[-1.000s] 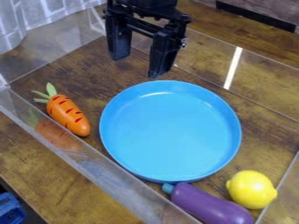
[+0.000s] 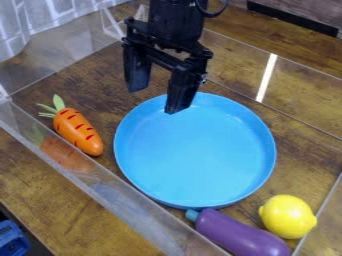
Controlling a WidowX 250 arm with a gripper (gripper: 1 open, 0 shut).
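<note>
My black gripper [image 2: 160, 82] hangs over the back edge of the blue plate [image 2: 194, 155], open, its two fingers apart with nothing between them. An orange carrot [image 2: 78, 130] with green leaves lies left of the plate. A purple eggplant [image 2: 238, 232] lies in front of the plate, and a yellow lemon [image 2: 286, 215] at the lower right. The plate is empty.
Clear low walls [image 2: 60, 170] border the wooden work area around the objects. The wood to the upper left and right of the plate is free. A blue object [image 2: 8, 240] sits outside the wall at the lower left.
My gripper has moved downward in the view, toward the plate. The carrot, plate, eggplant and lemon have not moved.
</note>
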